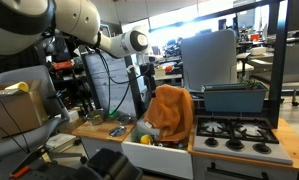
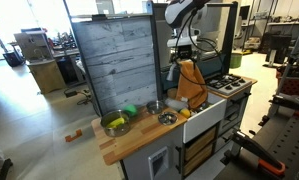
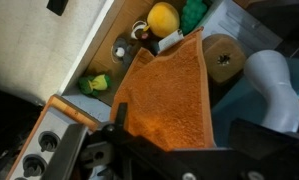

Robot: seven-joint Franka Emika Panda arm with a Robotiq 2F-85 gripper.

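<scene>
An orange-brown towel (image 1: 170,112) hangs in folds at the open drawer (image 1: 166,162) beside the stove. In the wrist view the towel (image 3: 169,98) fills the middle, its lower part hidden by my gripper. The dark fingers (image 3: 252,143) stand wide apart, and the gripper is open. From outside, my gripper (image 1: 147,71) hovers above and a little left of the towel, clear of it. Exterior view 2 also has the gripper (image 2: 181,52) above the towel (image 2: 192,82).
Inside the drawer lie a yellow object (image 3: 163,18), a green object (image 3: 192,14) and toy-like pieces. The stove (image 1: 241,139) is to the right, with a blue-green rack (image 1: 232,98) behind it. Bowls (image 2: 115,123) stand on the wooden counter (image 2: 139,141).
</scene>
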